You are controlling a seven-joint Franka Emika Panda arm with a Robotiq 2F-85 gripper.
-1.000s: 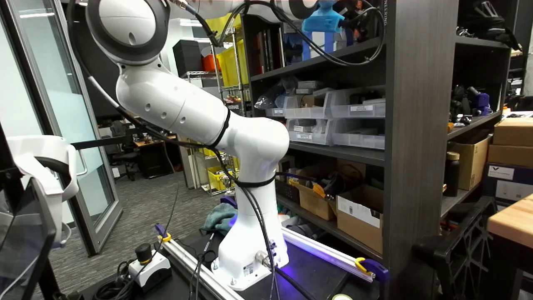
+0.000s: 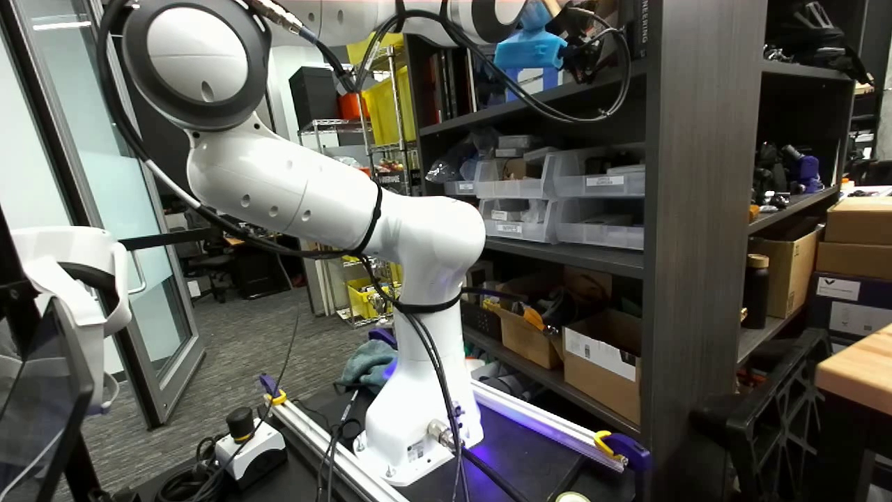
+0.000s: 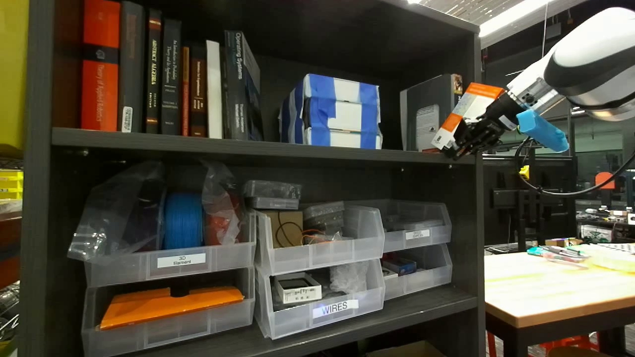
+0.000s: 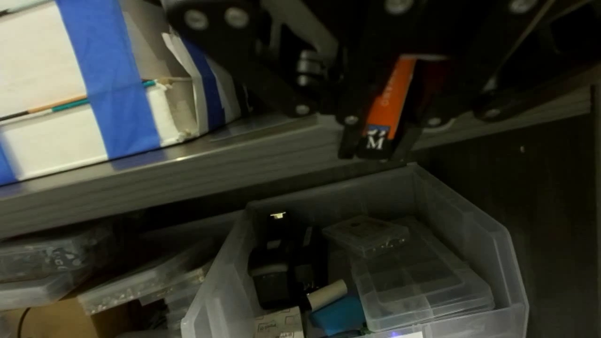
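A thin book with an orange spine (image 4: 387, 104) and a dark foot marked "M" is clamped between the fingers of my gripper, which is shut on it. From the side, in exterior view 2, the orange and white book (image 3: 474, 101) tilts at the right end of the upper shelf. There my gripper (image 3: 457, 148) is at the shelf's front edge, in front of a grey book (image 3: 425, 116). Exterior view 1 shows the blue part (image 2: 531, 51) near the wrist, but the fingers are hard to make out.
Blue-striped white boxes (image 3: 342, 113) stand left of the gripper on the upper shelf (image 3: 268, 146); farther left is a row of books. Clear bins (image 4: 450, 208) sit below. The shelf's right side wall is close to the gripper. A wooden table (image 3: 559, 291) stands at right.
In exterior view 1, the arm's elbow and the blue part near the wrist have shifted left and down. The cable loop has moved left with them.
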